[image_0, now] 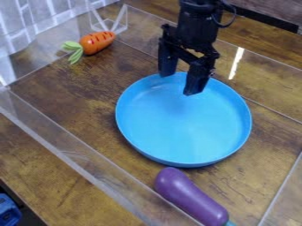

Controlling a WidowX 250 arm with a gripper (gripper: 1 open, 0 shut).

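Observation:
My black gripper (183, 69) hangs over the back rim of a blue plate (183, 124), open, its fingers apart with nothing seen between them. The plate is empty and lies in the middle of the wooden surface. An orange carrot (101, 42) with green leaves lies at the back left. A purple eggplant (189, 196) lies in front of the plate, toward the lower right.
A clear plastic wall runs along the left and lower left. A small blue object (7, 210) sits at the lower left corner. Bare wood surrounds the plate, especially to its left and right.

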